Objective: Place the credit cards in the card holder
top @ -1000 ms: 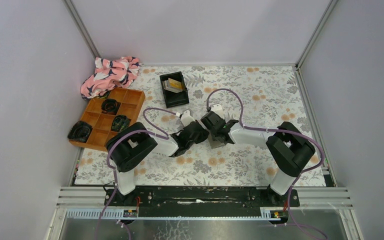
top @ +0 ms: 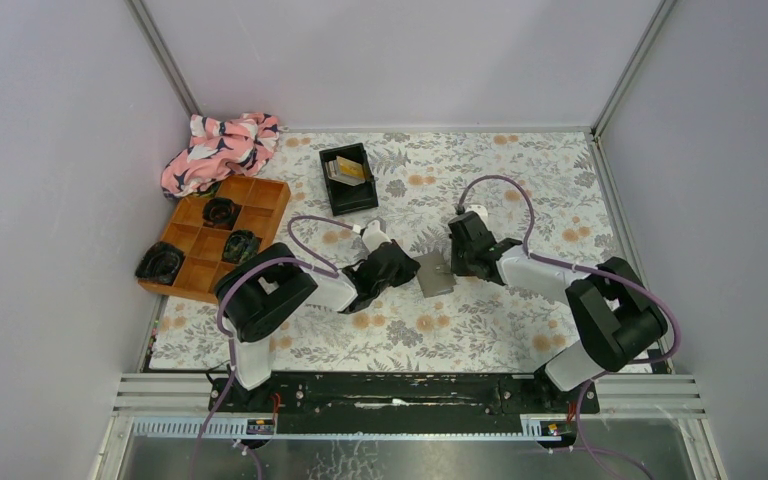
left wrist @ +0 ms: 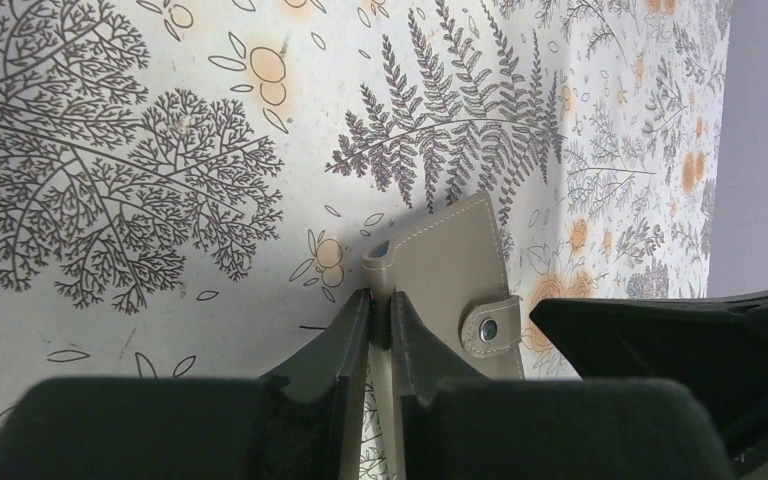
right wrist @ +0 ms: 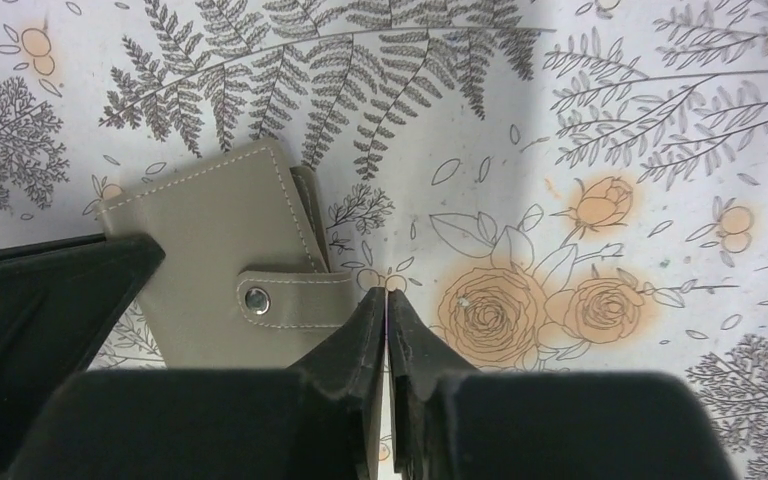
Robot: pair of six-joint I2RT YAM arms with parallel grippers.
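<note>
The taupe card holder (top: 435, 275) lies on the table with its snap strap (left wrist: 495, 325) facing up. My left gripper is shut on the holder's folded spine. My right gripper is shut just beside the strap's edge; I cannot make out anything held between its fingertips. What look like cards (top: 347, 170), one yellow, are in a black box (top: 358, 203) at the back of the table.
An orange compartment tray (top: 197, 278) with black items stands at the left, a pink patterned cloth (top: 220, 150) behind it. The back right of the floral table (top: 530, 170) is clear.
My right gripper has moved to the right, uncovering more of the card holder. My left gripper has stayed in place.
</note>
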